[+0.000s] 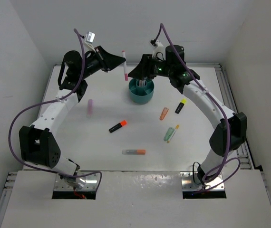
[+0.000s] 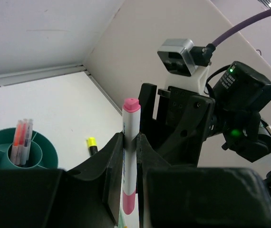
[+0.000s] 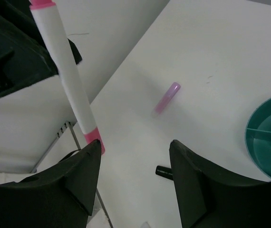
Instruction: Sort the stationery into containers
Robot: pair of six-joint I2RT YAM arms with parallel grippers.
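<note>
My left gripper (image 1: 120, 61) is shut on a white marker with pink ends (image 2: 130, 123), held upright. My right gripper (image 1: 137, 72) faces it, open, the marker just beyond its fingertips in the right wrist view. Below stands a teal divided container (image 1: 140, 97) holding several pens (image 2: 21, 140) in its inner cup. On the table lie a pink pen (image 1: 90, 107), a black-orange marker (image 1: 116, 127), a grey-orange marker (image 1: 133, 152), an orange item (image 1: 164, 113), a green item (image 1: 169, 133), a yellow pen (image 1: 174, 133) and a black-yellow highlighter (image 1: 180, 106).
The white table (image 1: 78, 137) has free room between the scattered items. Walls rise at the back and both sides. Both arms reach over the container's area, close to each other.
</note>
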